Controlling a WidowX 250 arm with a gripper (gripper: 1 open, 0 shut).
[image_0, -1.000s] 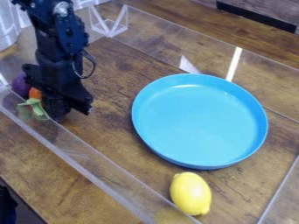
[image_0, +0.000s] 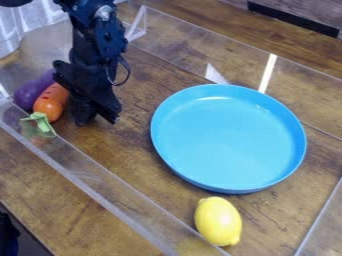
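Note:
My black gripper (image_0: 83, 96) reaches down from the upper left, its fingertips low on the wood floor just right of an orange carrot (image_0: 51, 100) with green leafy top (image_0: 40, 124). A purple eggplant (image_0: 34, 88) lies behind the carrot at the left edge. Whether the fingers are open or shut is hard to make out against the dark housing and shadow.
A large blue plate (image_0: 227, 137) fills the right middle. A yellow lemon (image_0: 218, 220) lies at the bottom right. Clear plastic walls cross the left and right. Bare wood lies between gripper and plate.
My gripper has moved up in the picture and to the right, uncovering more of the carrot and eggplant. The plate and lemon have stayed in place.

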